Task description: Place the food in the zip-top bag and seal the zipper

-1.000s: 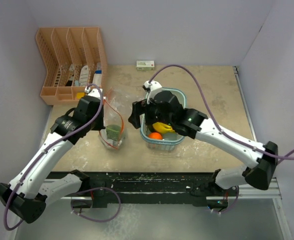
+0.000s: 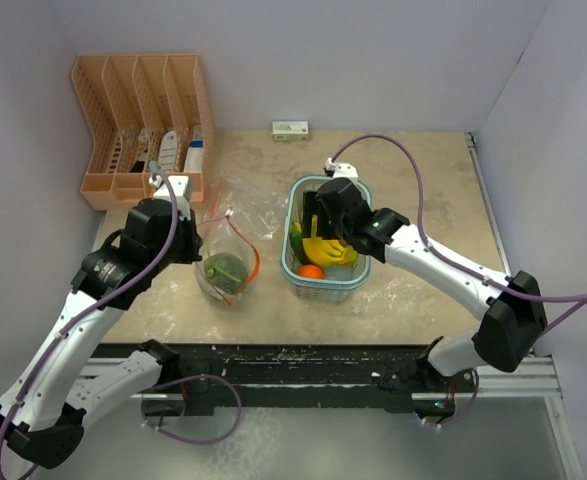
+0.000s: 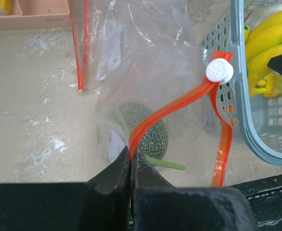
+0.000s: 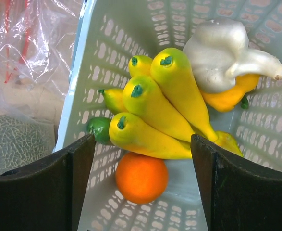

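Note:
The clear zip top bag (image 2: 235, 229) with red zipper strips lies left of the basket, its mouth spread. A green, textured vegetable (image 3: 148, 132) and a thin green stalk (image 3: 165, 164) show through its film. My left gripper is shut on one red zipper strip at the bag's mouth. A white slider (image 3: 219, 70) sits on the zipper near the basket. Over the blue basket (image 2: 334, 286) hangs my right gripper, open, nothing held. Below it lie a bunch of yellow bananas (image 4: 155, 108), an orange (image 4: 141, 177), a green vegetable (image 4: 99, 129) and a white bulb (image 4: 222, 55).
A pink compartment organizer (image 2: 98, 187) with a few items stands at the back left. A small box (image 2: 290, 130) lies at the table's back edge. Right of the basket the table (image 2: 428, 235) is clear.
My right gripper has moved right, from near the bag to over the basket. My left gripper has shifted slightly left and toward the front; the vegetable in the bag now shows more fully.

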